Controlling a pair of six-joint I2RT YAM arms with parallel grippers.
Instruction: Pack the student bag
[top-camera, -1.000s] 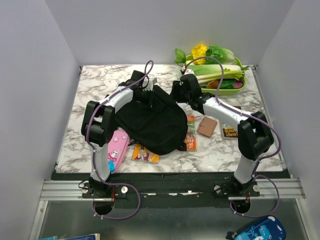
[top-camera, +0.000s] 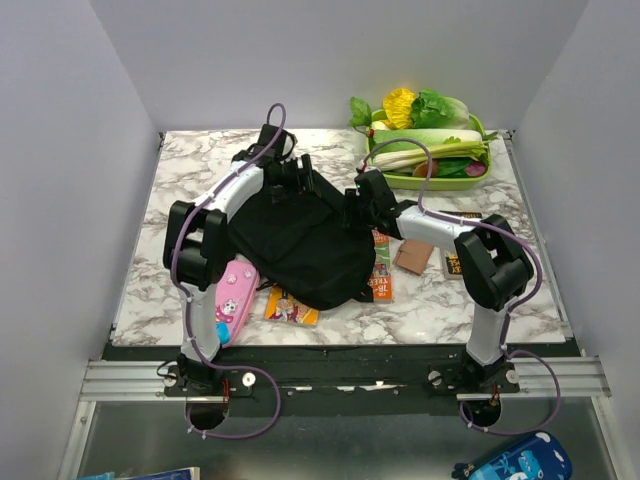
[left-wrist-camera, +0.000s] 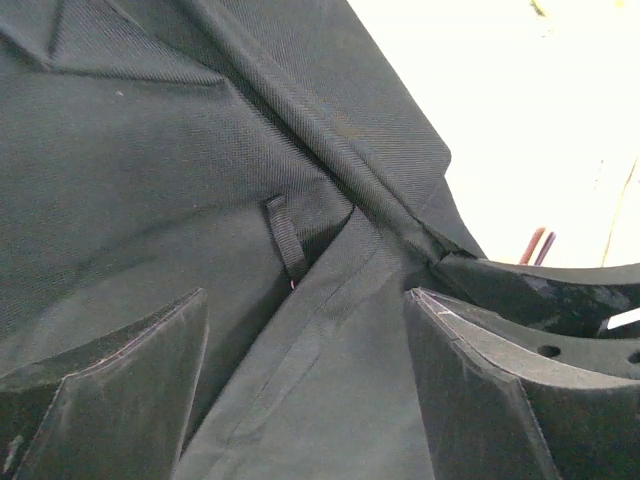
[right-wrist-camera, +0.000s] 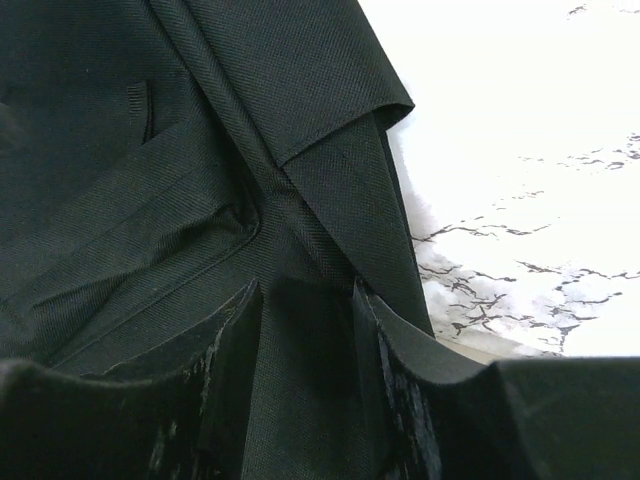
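Observation:
The black bag lies flat across the middle of the table, its folds filling much of both wrist views. Over its upper left part, my left gripper stands open; in the left wrist view bag cloth spans the space beyond its fingers. At the bag's upper right edge is my right gripper, its fingers part open. In the right wrist view the fingers stand apart above the black fabric. Around the bag lie a pink case, a book and an orange book, the books partly covered.
A green basket of vegetables stands at the back right. A brown wallet and a dark book lie right of the bag. A blue pouch is beyond the front edge. Bare marble shows at front right.
My left gripper has opened, moving slightly left and up. My right gripper has come down and forward onto the bag's upper right edge. The bag's upper fold has shifted.

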